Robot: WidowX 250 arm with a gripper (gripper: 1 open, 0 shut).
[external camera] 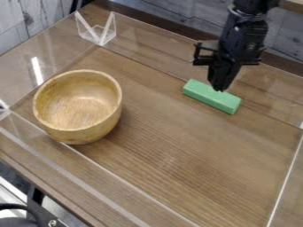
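Note:
A green rectangular block (212,97) lies flat on the wooden tabletop, right of centre. Just above and behind it is my black gripper (217,75), coming down from the top right with its tip over the block's back part. The fingertips are dark and small, and I see nothing held between them; the gripper looks shut.
A round wooden bowl (78,119) sits on the left. A clear plastic V-shaped piece (97,32) stands at the back left. The front and right of the table (190,177) are clear, with a grey wall behind at the back.

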